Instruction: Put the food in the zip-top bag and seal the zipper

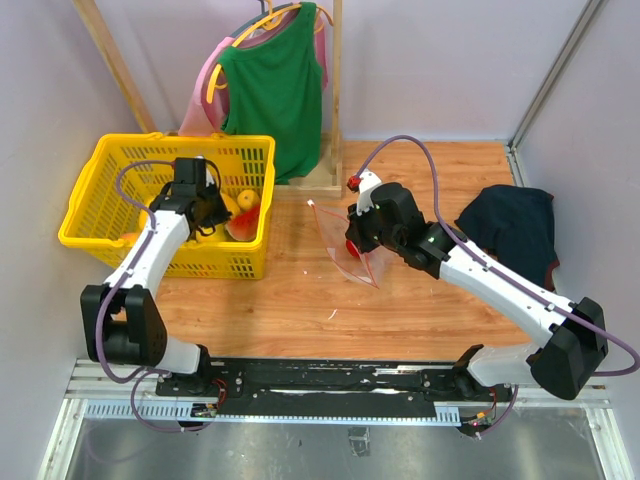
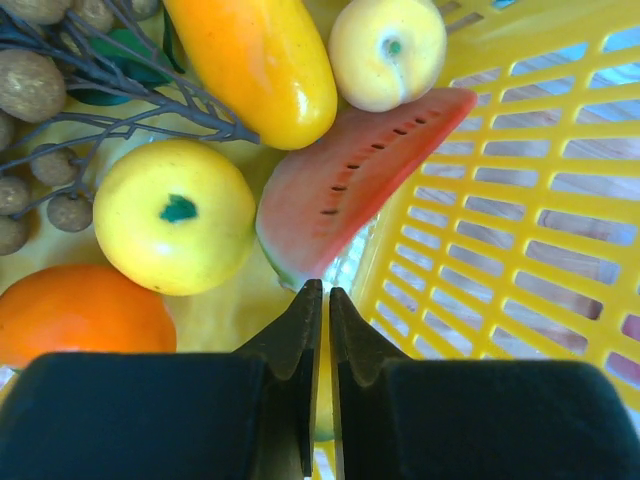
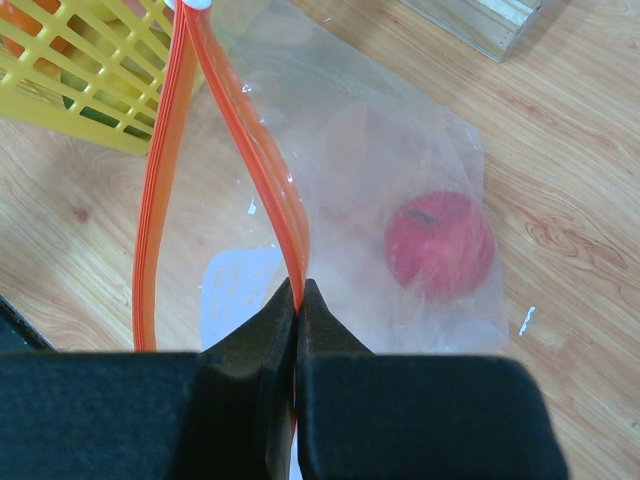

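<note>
The clear zip top bag [image 3: 340, 130] lies on the table with its orange-edged mouth spread apart; a round red fruit [image 3: 440, 245] is inside it. On one orange edge of that mouth my right gripper is shut. My left gripper is over the food in the yellow basket [image 1: 100, 222]. Its fingers are nearly together, and only yellow from below shows through the thin slit. Just ahead of its tips is the watermelon slice [image 2: 350, 185]. Around that are a yellow round fruit [image 2: 175, 217], a pale fruit [image 2: 388, 52], a yellow-orange long fruit [image 2: 265, 75] and an orange one [image 2: 90, 318].
The basket's slatted wall [image 2: 520, 210] rises close to my left gripper's right side. Behind stands a rack with a green top [image 1: 285, 95]. A dark cloth [image 1: 510, 228] lies at the far right. The table's front middle is clear.
</note>
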